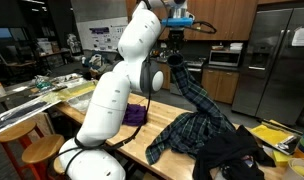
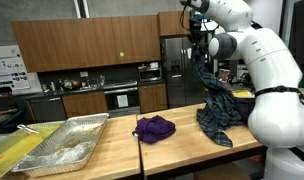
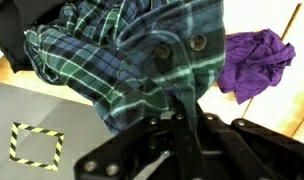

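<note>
A dark green and navy plaid cloth (image 1: 197, 92), apparently a shirt, hangs from my gripper (image 1: 176, 62) above the table. Its lower part (image 1: 182, 132) still lies spread on the wooden tabletop. The wrist view has the lifted plaid fabric (image 3: 162, 62) right in front of the gripper, with two round buttons showing; the fingers are shut on it and the fingertips are largely covered. In the other exterior view, the plaid cloth (image 2: 214, 112) drapes down near the arm at the right.
Black cloth (image 1: 230, 152) lies against the plaid cloth on the table. A crumpled purple cloth (image 2: 154, 129) rests apart from it, with bare wood (image 2: 182, 150) between. Yellow items (image 1: 272, 135) stand at the right edge; stools (image 1: 42, 150) are at the left.
</note>
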